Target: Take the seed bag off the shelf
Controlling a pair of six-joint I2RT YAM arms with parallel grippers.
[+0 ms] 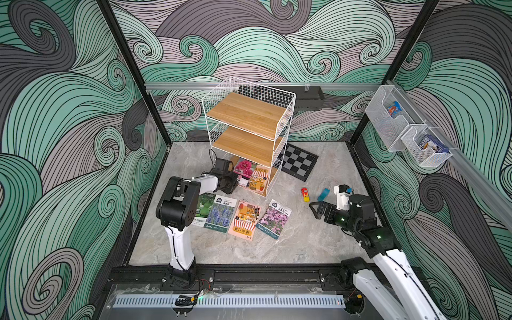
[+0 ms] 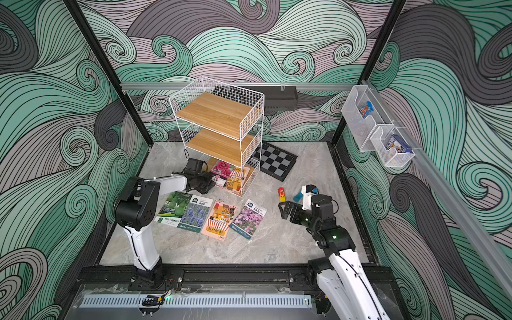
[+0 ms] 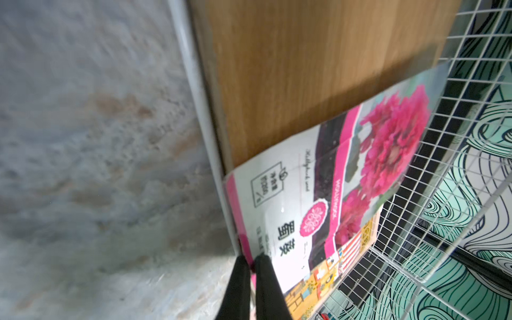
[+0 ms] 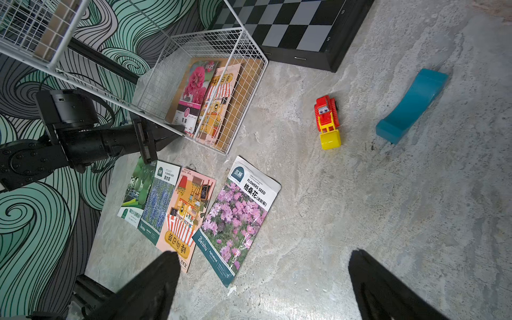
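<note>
A pink-flowered seed bag (image 3: 320, 186) lies on the bottom wooden board of the white wire shelf (image 1: 248, 114). An orange-striped seed bag (image 4: 218, 109) lies beside it. My left gripper is shut, its dark fingertips at the pink front edge of the flowered bag, right by the shelf's front wire. Whether that thin edge is pinched between them I cannot tell. Over the table's right side, my right gripper stands open with nothing in it, its two fingers wide apart.
Several seed bags, among them a purple-flowered one (image 4: 234, 218), lie on the table before the shelf. A checkered board (image 1: 298, 162), a red-yellow toy (image 4: 327, 121) and a blue block (image 4: 410, 106) are to the right. The right front table is clear.
</note>
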